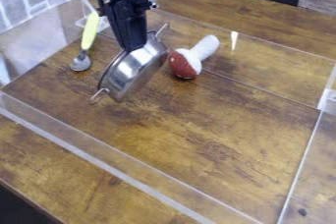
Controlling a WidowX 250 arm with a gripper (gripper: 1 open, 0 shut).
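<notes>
My black gripper point(134, 41) reaches down from the top, its tip at the upper rim of a shiny metal pan point(132, 71), which is tilted with small handles at both ends. The gripper looks shut; whether the rim is between its fingers is hard to tell. Just right of the pan lies a red-and-white mushroom-like object point(187, 63). A spoon with a pale yellow handle point(88, 33) lies to the left.
The wooden table point(210, 149) is otherwise clear in front and to the right. Transparent walls or panels point(27, 110) edge the area. A small white piece point(234, 39) is at the upper right.
</notes>
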